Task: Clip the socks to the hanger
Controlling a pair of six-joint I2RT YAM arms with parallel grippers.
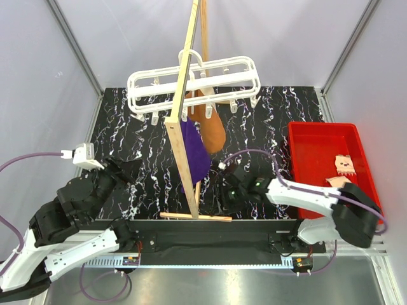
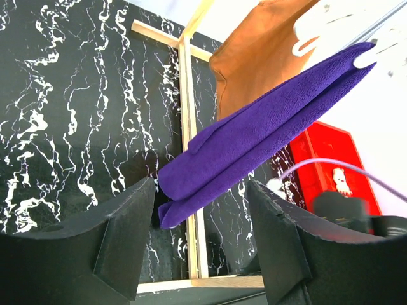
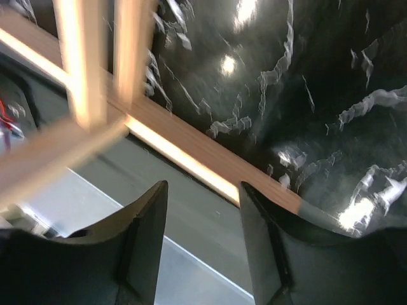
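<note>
The white hanger hangs from the wooden stand's top bar, with clips along its edges. A purple sock and an orange sock dangle beneath it. In the left wrist view a white clip grips the upper end of the purple sock; the orange sock is behind. My left gripper is part open at the left, empty and apart from the socks. Low beside the stand's front foot, my right gripper is blurred in the top view; in its wrist view the fingers are apart with nothing between.
A red bin on the right holds two pale socks. The wooden stand's post and front foot stand between the arms. Black marbled table is clear at the left.
</note>
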